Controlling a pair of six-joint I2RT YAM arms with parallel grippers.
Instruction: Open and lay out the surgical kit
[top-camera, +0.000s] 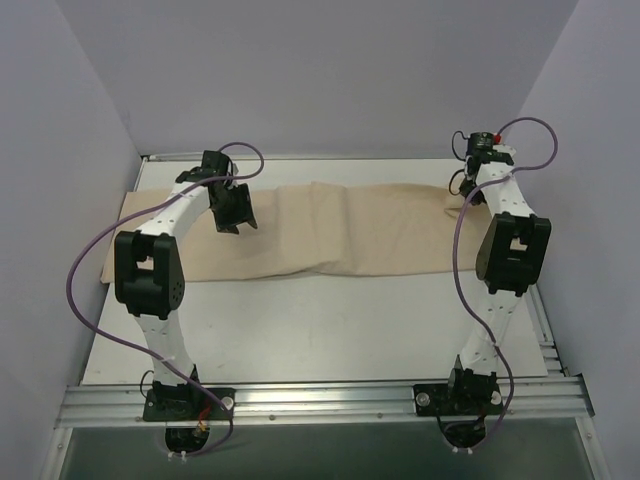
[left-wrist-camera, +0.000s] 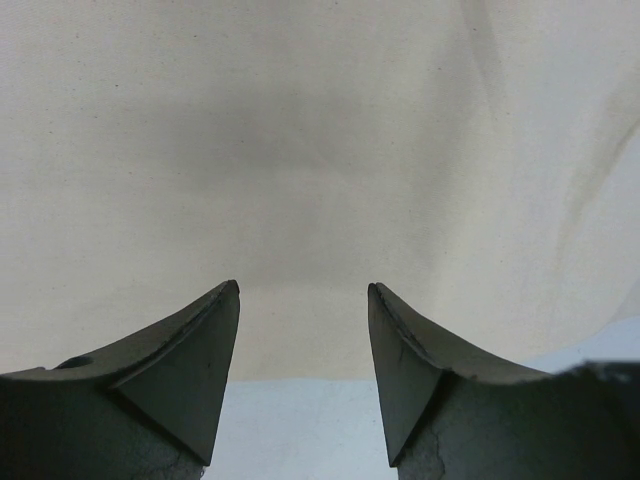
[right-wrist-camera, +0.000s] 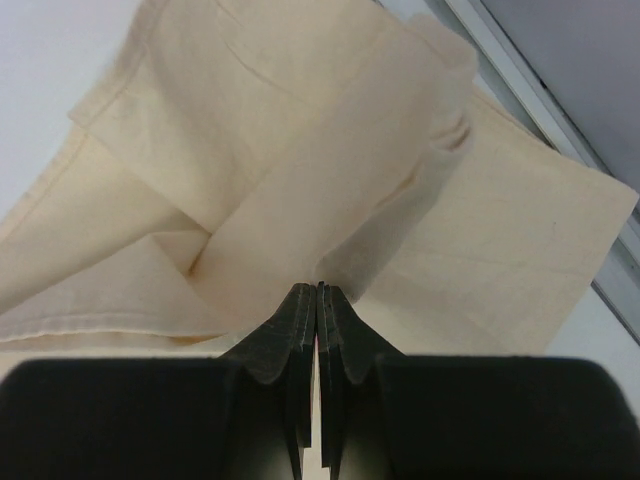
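A beige cloth (top-camera: 390, 225) lies spread across the white table, with a raised fold near its middle. My left gripper is over the left part of the cloth, its fingers apart with nothing between them. At the cloth's right end my right gripper is shut, its fingertips by a raised, folded flap (right-wrist-camera: 300, 190); whether any fabric is pinched between them I cannot tell. In the top view the right gripper is mostly hidden by its arm.
The white table (top-camera: 320, 330) is bare along its front and in a thin strip at the back. Grey walls stand at the back and both sides, with a metal rail (right-wrist-camera: 530, 90) along the table's edge.
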